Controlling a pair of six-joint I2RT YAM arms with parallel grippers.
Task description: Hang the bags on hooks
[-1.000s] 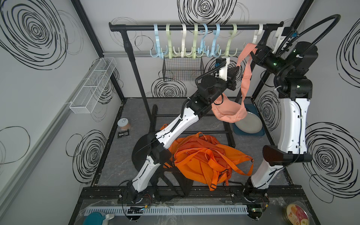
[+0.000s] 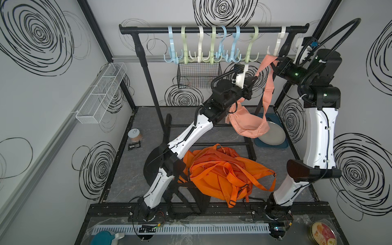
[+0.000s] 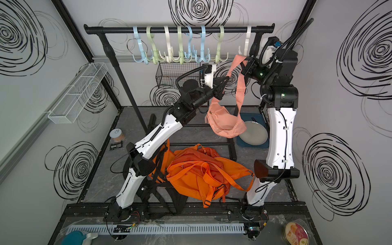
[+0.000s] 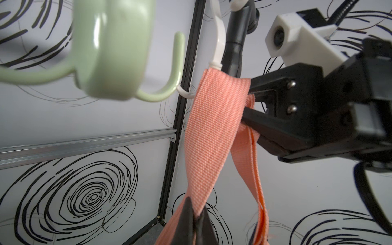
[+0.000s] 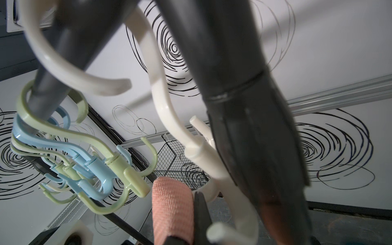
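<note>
A pink bag [image 2: 249,124] hangs by its strap [image 4: 212,118], which loops up to the white hook [image 2: 280,38] at the rail's right end; in the left wrist view the strap's top lies at that hook's stem, but whether it rests on a prong I cannot tell. My left gripper is shut on the strap lower down. My right gripper [image 2: 274,64] is at the strap's top beside the hook, shut, with pink webbing against its fingertips in the right wrist view.
Several coloured hooks [image 3: 180,45] fill the rail [image 3: 118,29] to the left. A wire basket [image 2: 199,75] hangs behind. Below lie an orange bag [image 2: 220,175] and a plate [image 3: 253,132] on a tray.
My right gripper and the strap's top have moved slightly down and left; my left gripper has shifted a little down and left. The pink bag has swayed.
</note>
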